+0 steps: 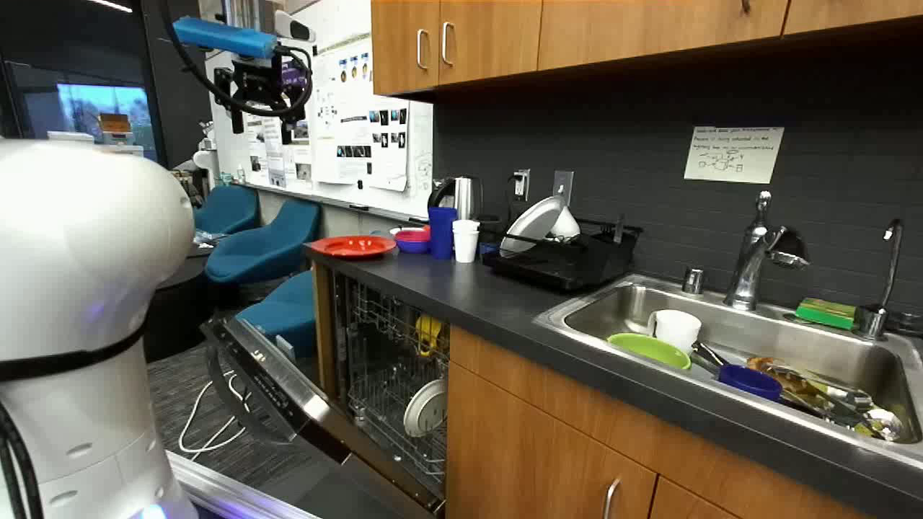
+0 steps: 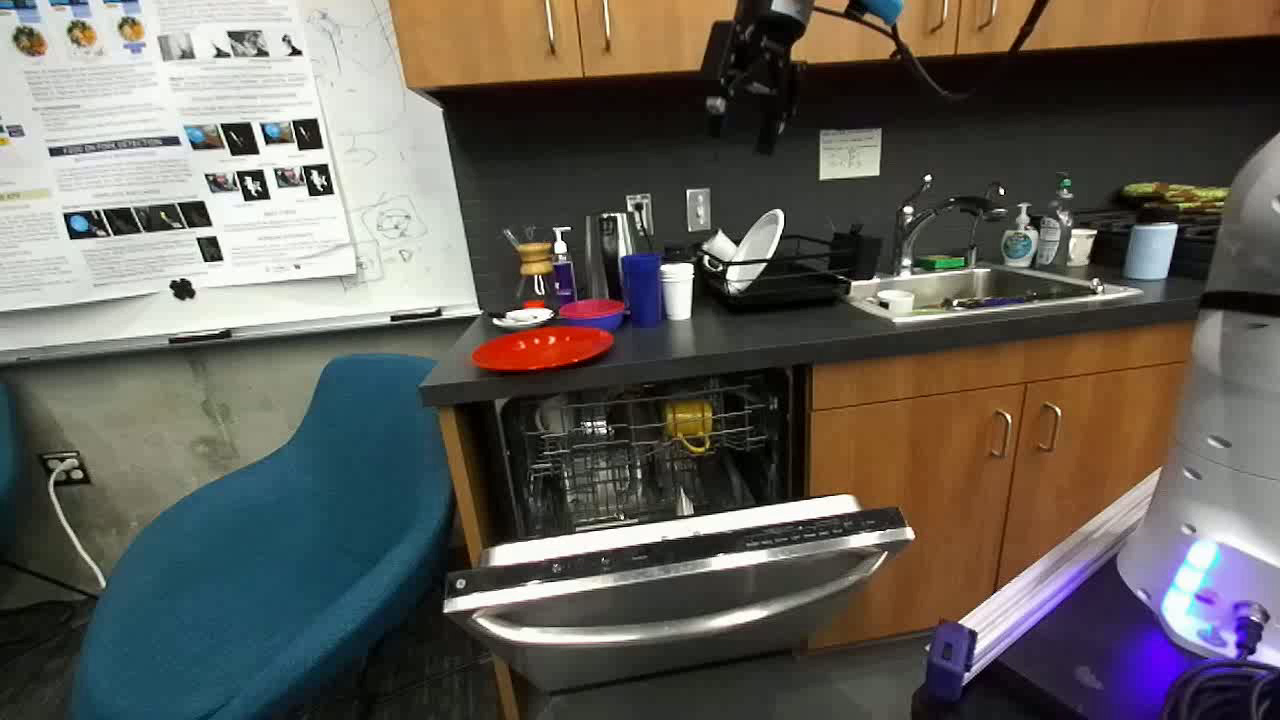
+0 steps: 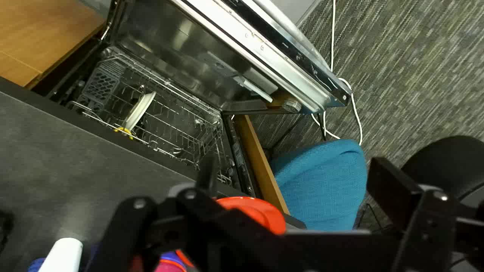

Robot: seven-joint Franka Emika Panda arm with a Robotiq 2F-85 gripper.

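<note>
High above the counter's left end, my gripper (image 1: 261,127) hangs open and empty, its fingers (image 3: 208,174) spread wide in the wrist view. Below it, a red plate (image 2: 543,348) lies flat on the counter's left end; the gripper partly hides it in the wrist view. The dishwasher door (image 2: 678,600) is tilted partway down. Inside, a white plate (image 3: 139,111) stands in the lower rack, and a yellow mug (image 2: 689,422) is in the upper rack. The sink (image 1: 597,320) holds a green bowl (image 1: 650,349), a white cup (image 1: 676,329), a blue cup (image 1: 749,381) and utensils.
Behind the red plate stand stacked bowls (image 2: 593,313), a blue tumbler (image 2: 643,290), white cups (image 2: 677,292) and a kettle (image 2: 609,256). A black dish rack (image 1: 562,264) sits beside the sink. Cabinets (image 1: 484,43) overhang the counter. A blue chair (image 2: 282,540) stands left of the dishwasher.
</note>
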